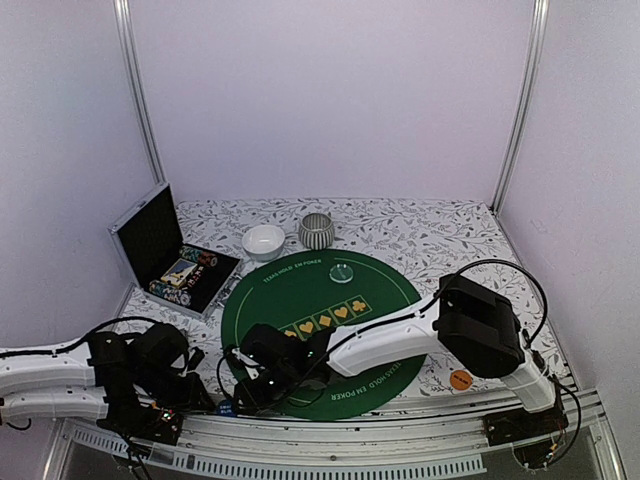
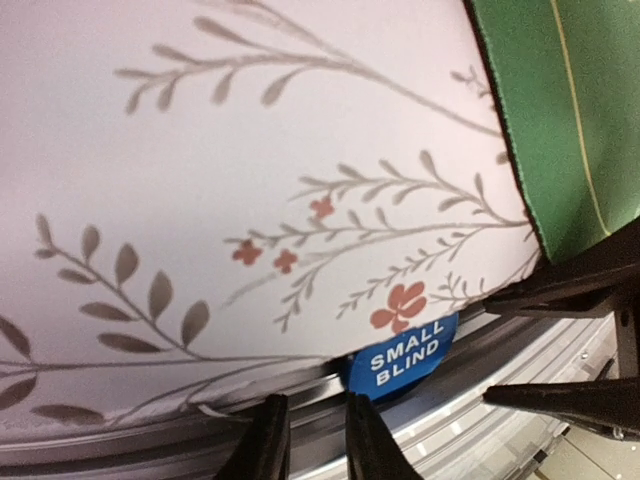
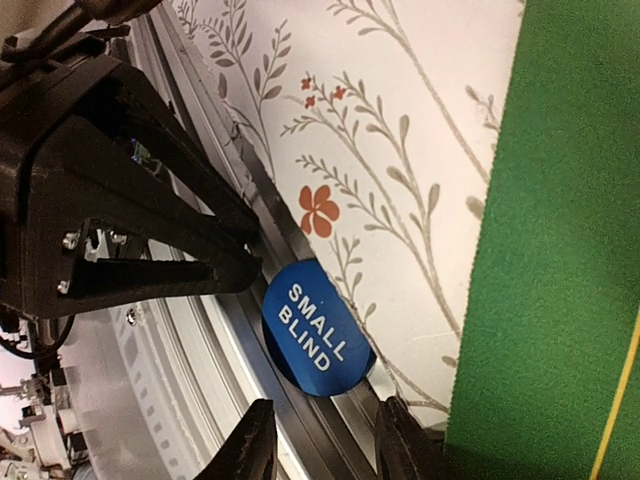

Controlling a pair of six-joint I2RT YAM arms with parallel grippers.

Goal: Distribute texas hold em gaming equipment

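The blue SMALL BLIND button (image 2: 405, 358) lies over the metal rail at the table's front edge, part of it against the patterned tabletop. In the right wrist view, the tips of my left gripper are close by the button's left edge; whether they touch it is unclear. A narrow gap shows between these fingers, so their hold cannot be judged. My right gripper stands on the button's other side, fingers apart and nothing between them. An orange button (image 1: 461, 380) rests to the right of the green poker mat (image 1: 300, 275).
An open case (image 1: 215, 290) with chips and cards stands at the left. Behind the mat are a white bowl (image 1: 264, 241) and a striped cup (image 1: 316, 231). A pale round button (image 1: 341, 273) is on the mat. Right of the mat, the tabletop is mostly free.
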